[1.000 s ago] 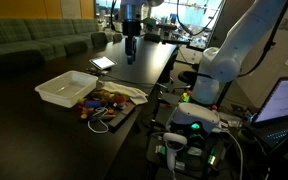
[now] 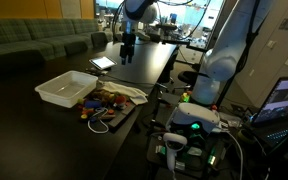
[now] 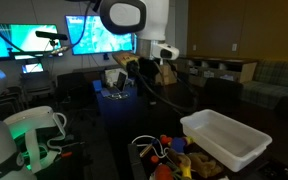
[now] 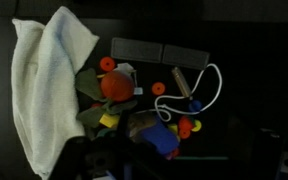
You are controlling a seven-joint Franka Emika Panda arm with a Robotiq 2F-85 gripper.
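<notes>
My gripper (image 2: 127, 50) is open above the table, with nothing between its fingers. In the wrist view its dark fingers show at the lower edge. Below it lies a mixed pile of small toys (image 2: 109, 98). Close up, the pile holds a red-orange round toy with green leaves (image 4: 116, 86), a blue piece (image 4: 162, 137), orange rings and a white cord (image 4: 216, 90). A white towel (image 4: 49, 90) lies beside the pile. The white bin (image 3: 227, 138) stands next to the toys and looks empty, though part of its floor is hidden.
Dark bars (image 4: 149, 50) lie by the pile. A white tablet-like panel (image 2: 103, 62) stands farther back on the table. Chairs and a patterned sofa (image 2: 34, 53) are beyond the far edge. Bare tabletop (image 2: 29, 135) spreads to the left.
My gripper has turned, so its fingers now show more broadly side by side, and it has shifted slightly left in exterior view 1. The toys, towel and bin look unmoved.
</notes>
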